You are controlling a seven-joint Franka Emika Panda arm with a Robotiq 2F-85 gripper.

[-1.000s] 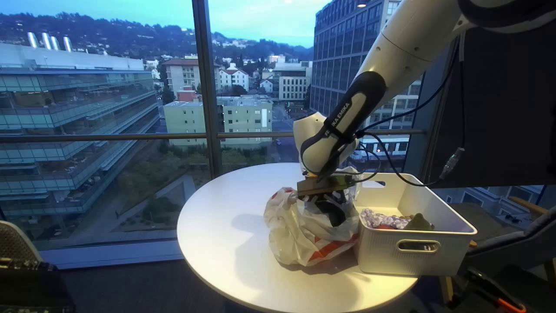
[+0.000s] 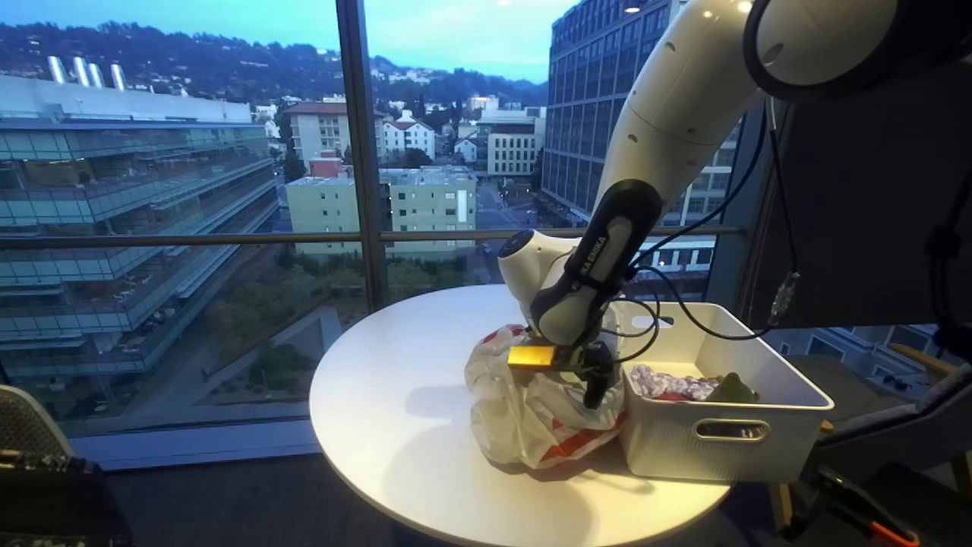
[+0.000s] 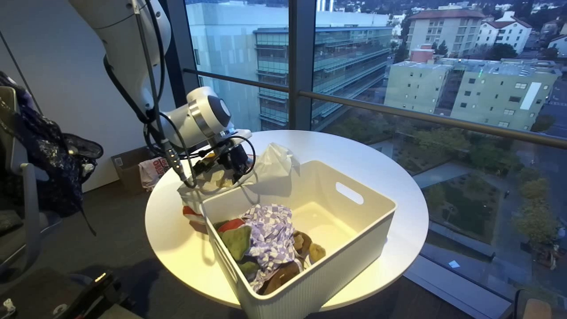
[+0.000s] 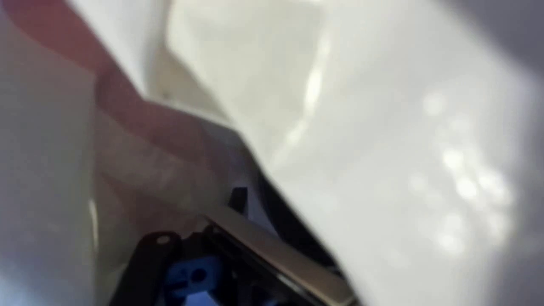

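A crumpled white plastic bag (image 2: pixel 510 415) with red markings stands on the round table, pressed close to the bin's side. In exterior view 1 the arm reaches down into the bag's upper part, and its fingertips cannot be made out there. White plastic fills most of the wrist view, where my gripper shows dark at the bottom, inside the folds. It is open, and I see no object held between its fingers. Part of the hand is covered by a bag flap (image 4: pixel 387 153). What lies deeper in the bag is hidden.
A white bin (image 3: pixel 340 266) with handle slots stands beside the bag. It holds a purple-and-white checked cloth (image 3: pixel 269 234), a green item (image 3: pixel 236 243) and brown items; its far end is bare. The table (image 2: pixel 387 365) is clear on the side away from the bin.
The arm's hand has tilted and shifted a little left and down at the bag, and a bright yellow face on it now shows. The bag's top folds have moved slightly; the bin has stayed put.
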